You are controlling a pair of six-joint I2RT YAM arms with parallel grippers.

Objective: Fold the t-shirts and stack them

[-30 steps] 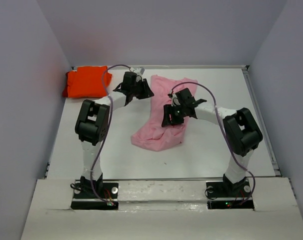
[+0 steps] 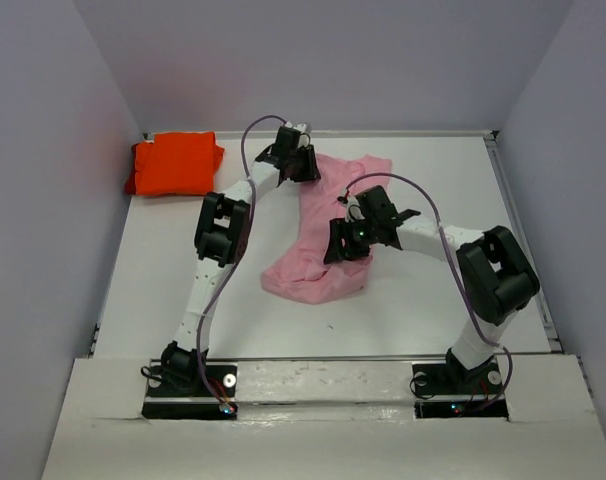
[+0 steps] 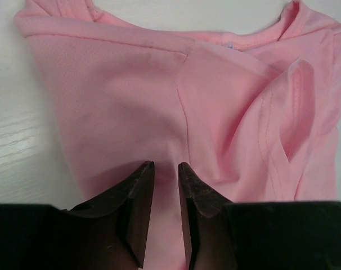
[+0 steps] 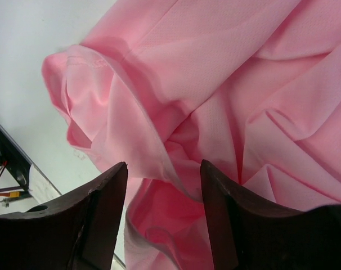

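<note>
A pink T-shirt point(image 2: 313, 275) lies rumpled down the middle of the table, its fabric point(image 3: 103, 112) filling most of both wrist views. My left gripper point(image 2: 309, 170) is over the shirt's far left corner; in its wrist view the fingertips point(image 3: 148, 171) are close together over the cloth, a small gap between them. My right gripper point(image 2: 345, 240) is open low over the shirt's nearer part, its fingertips point(image 4: 210, 171) apart above loose folds. Whether either touches the cloth is unclear.
A folded orange garment point(image 2: 173, 162) lies at the back left of the white table point(image 2: 153, 280). The front and both sides of the table are mostly clear. Grey walls stand behind and at both sides.
My left gripper has moved right and slightly toward the back of the table, over the shirt's far corner. My right gripper has shifted very slightly.
</note>
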